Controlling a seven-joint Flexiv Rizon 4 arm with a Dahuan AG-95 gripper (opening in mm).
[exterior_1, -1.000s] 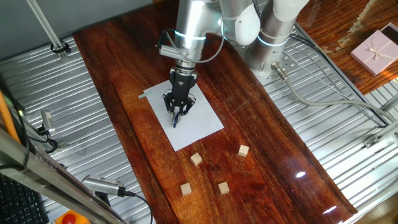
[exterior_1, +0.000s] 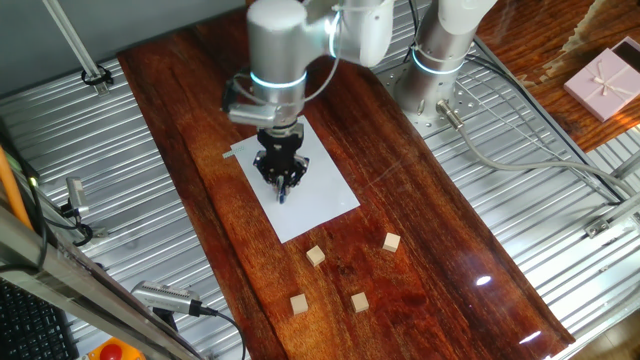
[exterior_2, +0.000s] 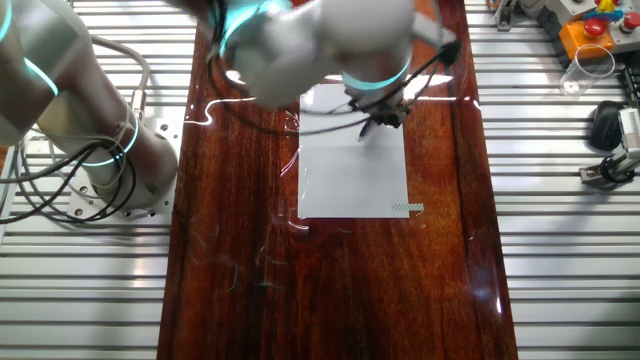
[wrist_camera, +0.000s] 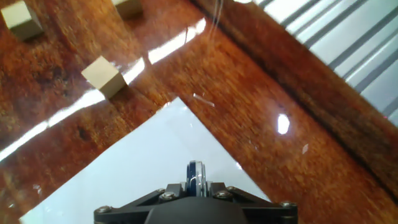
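A white sheet of paper (exterior_1: 322, 205) lies on the dark wooden table, with no clear marks on the part that shows. Over its middle my gripper (exterior_1: 281, 181) points downward, shut on a slim dark-blue pen (exterior_1: 282, 195). In the wrist view the pen (wrist_camera: 196, 175) stands between the fingers, seen nearly end-on above the sheet (wrist_camera: 143, 165). Exterior view 2 shows the dark tip of the pen (exterior_2: 365, 130) over the paper (exterior_2: 352, 180). Whether the tip touches the sheet I cannot tell.
Several small wooden cubes lie past the sheet's near edge, the closest cube (exterior_1: 316, 256) just off its corner. A strip of tape (exterior_2: 407, 207) sits at one paper corner. Bare table (exterior_1: 440, 270) spreads to the right of the cubes. A pink box (exterior_1: 605, 85) is far off.
The arm's wrist and upper links have swung left and the gripper has tilted, while its fingertips and the pen stay over nearly the same part of the paper. The cubes have not moved.
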